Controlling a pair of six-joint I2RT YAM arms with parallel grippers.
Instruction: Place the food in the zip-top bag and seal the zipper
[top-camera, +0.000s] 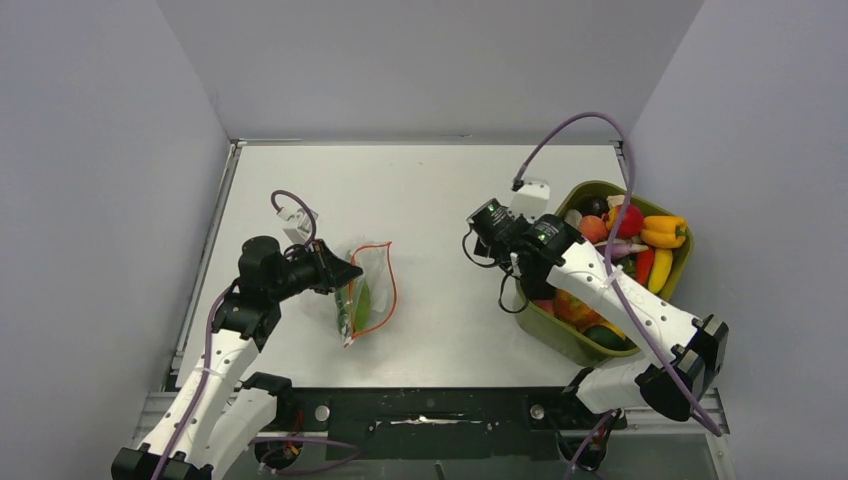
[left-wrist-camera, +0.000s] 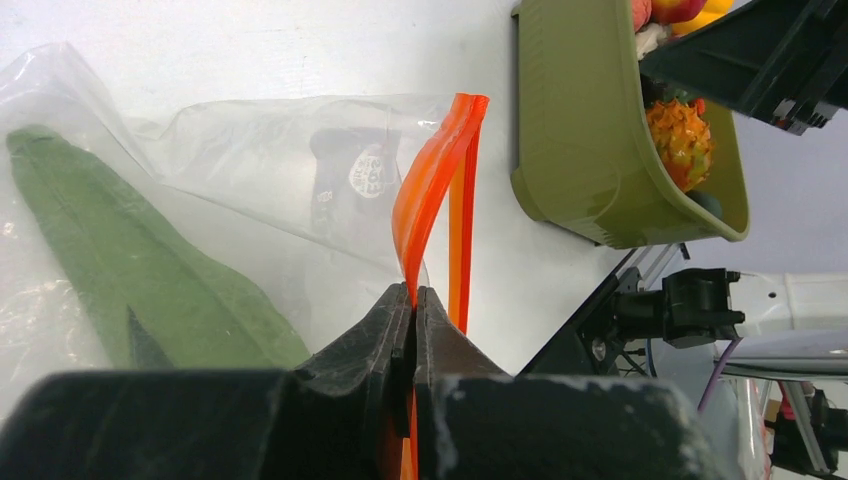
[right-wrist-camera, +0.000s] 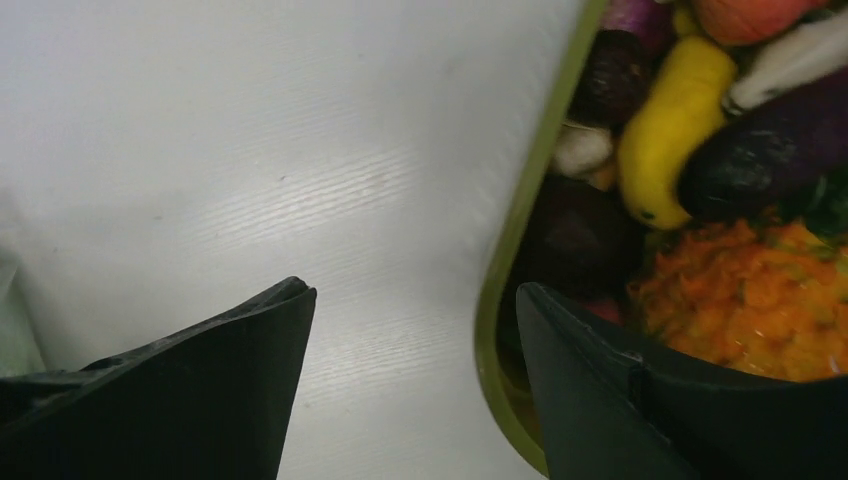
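A clear bag with an orange zipper edge (top-camera: 394, 285) stands on the table, its mouth spread into a loop. Inside it lies a green, elongated food item (left-wrist-camera: 170, 270). My left gripper is shut on the orange zipper edge, which runs up between its fingertips. Over the left rim of the green bin (right-wrist-camera: 490, 320) hangs my right gripper, open, one finger on each side of the rim as seen in its wrist view. Nothing is between those fingers apart from the view of rim and table below.
The bin is heaped with food: a yellow squash (right-wrist-camera: 670, 130), an eggplant (right-wrist-camera: 770, 150), a spiky orange fruit (left-wrist-camera: 680, 145), a red pepper and yellow peppers (top-camera: 664, 231). White table (top-camera: 450, 190) lies clear between bag and bin.
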